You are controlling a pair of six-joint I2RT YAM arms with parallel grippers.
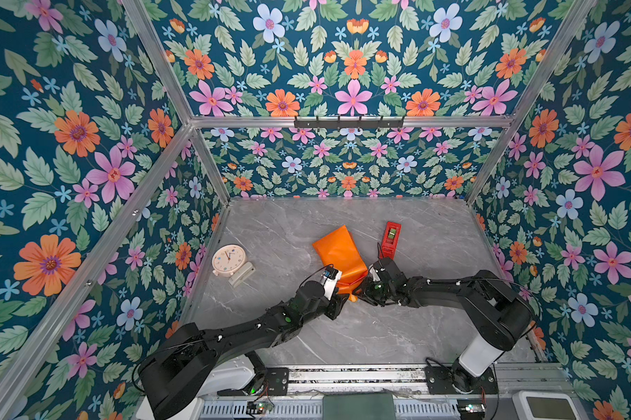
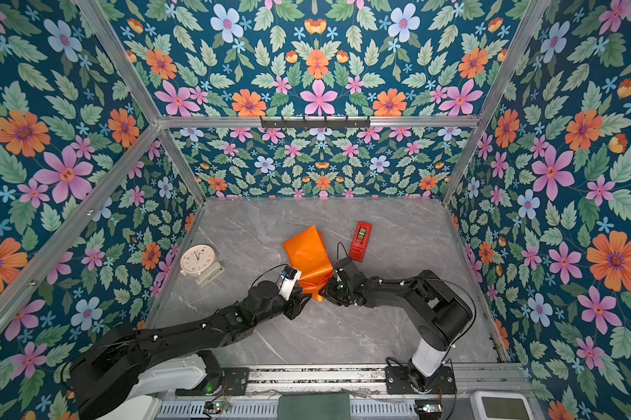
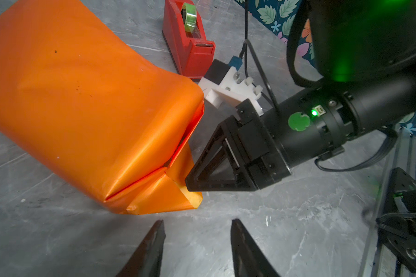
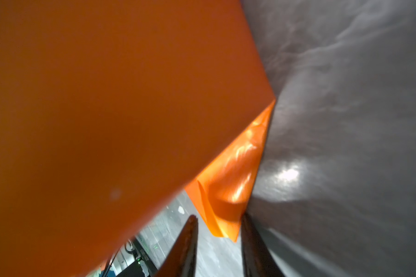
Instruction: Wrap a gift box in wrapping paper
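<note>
An orange wrapped package [image 1: 340,252] lies on the grey table, its near end folded into a creased, pointed flap [image 3: 159,196]. In the left wrist view, my left gripper is part open just in front of that flap, nothing between its fingers. My right gripper has its fingers apart around the tip of the orange flap in the right wrist view, without closing on it. From the left wrist view, the right gripper's fingers [image 3: 217,180] lie beside the flap's right side. The package fully covers whatever is inside.
A red tape dispenser [image 1: 390,240] with green tape stands behind the right arm. Toward the left wall sits a round clock-like dial [image 1: 229,259] with a pale base. Open table lies in front of the package and at the back.
</note>
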